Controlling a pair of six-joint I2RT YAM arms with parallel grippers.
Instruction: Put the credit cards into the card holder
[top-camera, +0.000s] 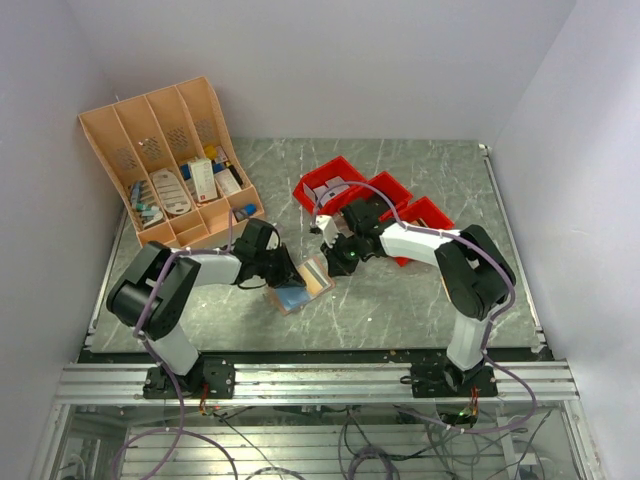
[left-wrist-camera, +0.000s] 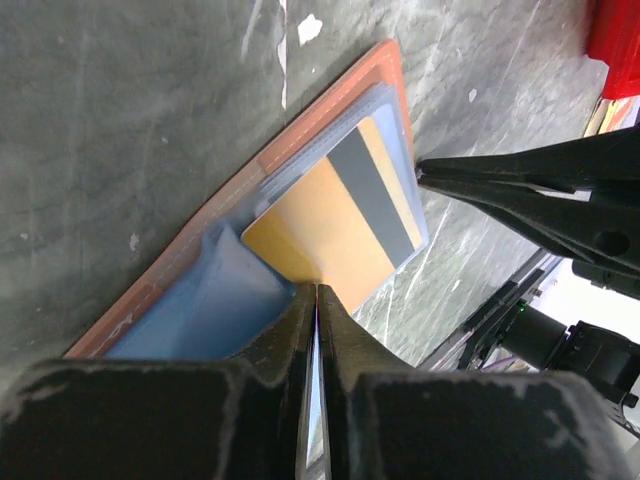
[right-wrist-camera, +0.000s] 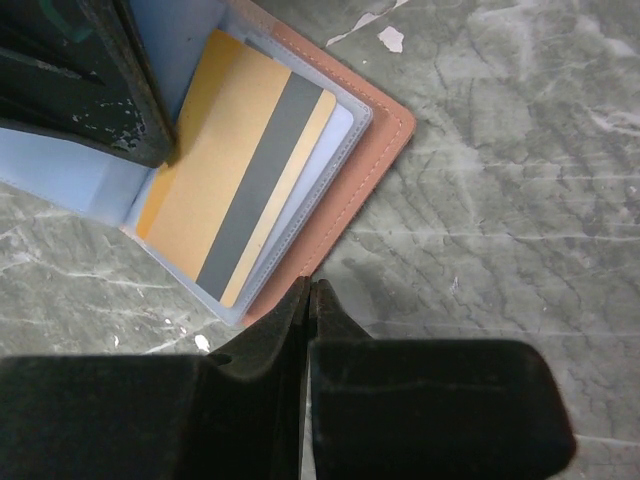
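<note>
An open card holder (top-camera: 285, 299) lies on the table, pink outside with pale blue pockets. A gold card with a dark stripe (right-wrist-camera: 230, 180) sits on its right side. My left gripper is down on the holder at the gold card's inner edge, fingertips close together; whether anything is between them is hidden. My right gripper is shut at the holder's outer edge, beside the card, with nothing visible between its fingers.
Red bins (top-camera: 312, 174) stand behind my right arm, and a tan compartment organiser (top-camera: 120, 140) with boxed items at back left. The marble table (top-camera: 400, 320) is clear at front right.
</note>
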